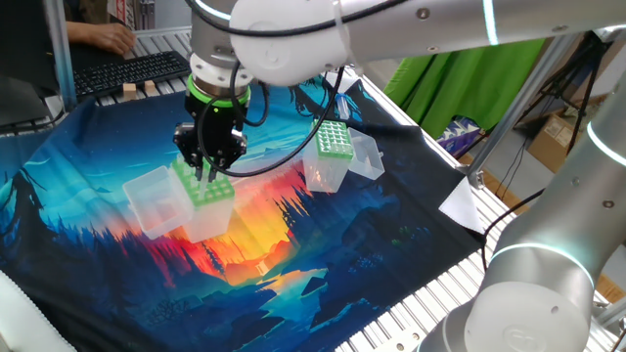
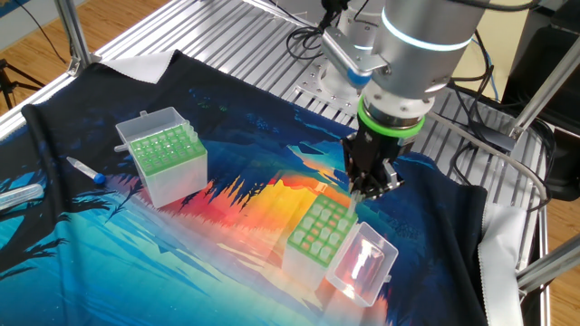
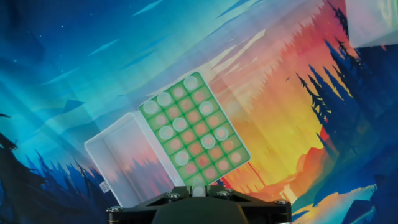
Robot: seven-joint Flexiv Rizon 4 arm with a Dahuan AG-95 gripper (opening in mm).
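Observation:
My gripper hangs by the near rack box, its fingertips close to the top. In the wrist view, a small pale spot shows between the fingers at the bottom edge; whether it is gripped or lies below is unclear. The rack box is translucent with a green grid top and an open clear lid. Several grid cells hold whitish round caps, while others look pinkish and empty. A second box, with a green grid and an open lid, stands apart.
A small blue-capped tube and a clear marker-like object lie beside the second box. The printed cloth is bare between and in front of the boxes. A person's hand rests near a keyboard.

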